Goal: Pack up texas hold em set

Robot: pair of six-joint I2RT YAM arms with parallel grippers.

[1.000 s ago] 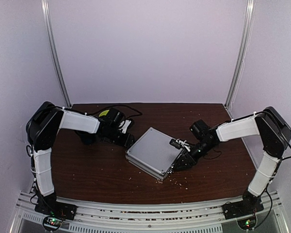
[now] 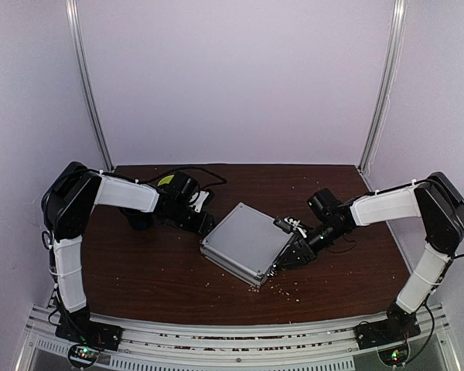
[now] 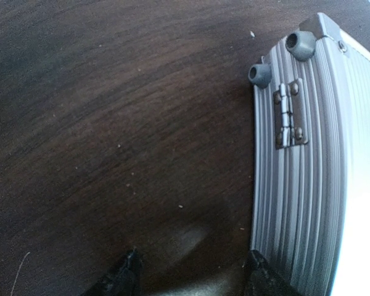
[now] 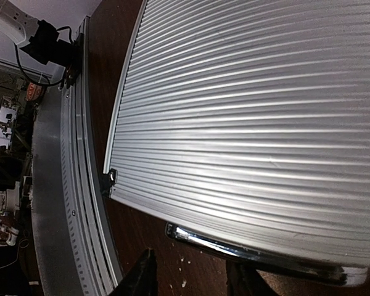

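The closed silver case [image 2: 247, 238] lies flat and slanted in the middle of the table. At its left corner, my left gripper [image 2: 208, 226] is close to the case's side. In the left wrist view, the fingers of this left gripper are apart with only table showing between them, and a hinge [image 3: 288, 115] is visible on the case wall. By the opposite side, my right gripper [image 2: 274, 268] is low at the front right edge. The right wrist view shows its fingers [image 4: 143, 274] parted, one of them overlapping the dark handle [image 4: 259, 254]; contact cannot be told.
Small pale crumbs [image 2: 286, 292] are scattered in front of the case. A dark container [image 2: 139, 219] with something yellow-green [image 2: 165, 180] beside it is partly hidden behind the left arm. The table's back and front left are bare.
My right arm has shifted slightly to the right, away from the case. The left arm and the case look unmoved.
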